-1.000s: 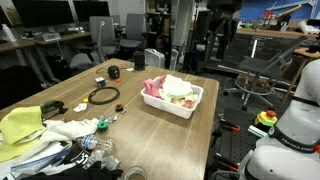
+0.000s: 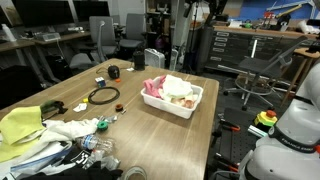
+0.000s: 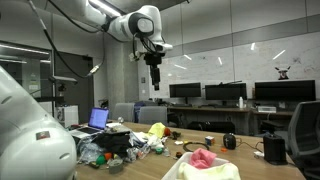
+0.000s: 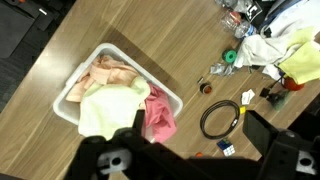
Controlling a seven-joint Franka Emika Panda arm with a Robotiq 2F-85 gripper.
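My gripper is open high above the table, its fingers wide apart with nothing between them. It points down in the second exterior view, well clear of everything below. The white bin (image 2: 148,99) stands on the right part of the table, holding a pink cloth (image 2: 155,86) and pale, crumpled cloths (image 2: 178,88). In the wrist view, a peach cloth (image 4: 112,72), a pale yellow cloth (image 4: 105,108) and the pink cloth lie inside it, partly behind the left finger. White cloths (image 2: 65,131) and a yellow cloth (image 2: 20,124) are heaped at the table's left.
A black cable coil (image 2: 102,96), a green-topped item (image 2: 102,125) and clear bottles (image 2: 98,145) lie left of the bin. A dark mug (image 2: 114,72) stands at the back. Bare wood (image 2: 150,130) fills the table's front middle.
The arm and gripper have risen, leaving only a small part at the top of the first exterior view. The bin and the table items have not moved.
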